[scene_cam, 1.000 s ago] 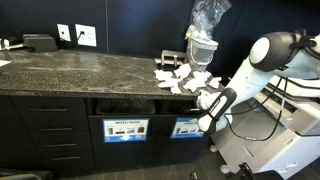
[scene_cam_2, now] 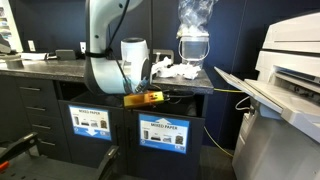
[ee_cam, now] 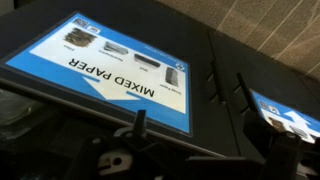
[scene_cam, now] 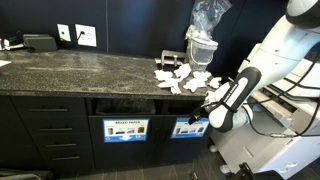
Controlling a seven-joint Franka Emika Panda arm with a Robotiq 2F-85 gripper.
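Note:
My gripper point(scene_cam: 194, 118) hangs low in front of the dark cabinet, just before the right-hand paper sign point(scene_cam: 190, 127). In the wrist view, my gripper is open, its dark fingers apart and no object visible between them. A blue-and-white "MIXED PAPER" sign point(ee_cam: 115, 70) fills much of that view, appearing upside down on the cabinet front. The second sign point(ee_cam: 292, 115) shows partly at the right edge. From the other side, the signs point(scene_cam_2: 163, 133) are seen below the counter.
Crumpled white papers point(scene_cam: 178, 78) lie on the counter point(scene_cam: 80, 78) near a lidded clear container point(scene_cam: 201, 50). An open slot point(scene_cam: 125, 105) runs above the left sign. A large pale machine point(scene_cam_2: 285, 100) stands to the right. Drawers point(scene_cam: 55, 130) are at the left.
My gripper has moved a little to the right in exterior view 1, tilting in front of the right sign. The upper arm has swung right and upward. The papers have not moved.

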